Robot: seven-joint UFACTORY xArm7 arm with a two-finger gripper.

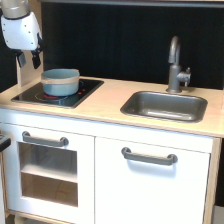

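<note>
A blue-grey pot (61,82) stands upright on the black stovetop (88,88) at the left of the toy kitchen counter. My gripper (29,56) hangs at the upper left, above and to the left of the pot and apart from it in the picture. Its pale housing shows against the dark background, with small dark parts below. The fingers are too small and unclear to tell whether they are open or shut. Only the pot's outer side and rim show clearly; whatever may be inside is hidden.
A metal sink (165,105) with a tall faucet (176,65) occupies the right side. Bare wooden counter (112,100) lies between stove and sink. Below are a left door with a window (48,160) and a white right door (150,190), each with a grey handle.
</note>
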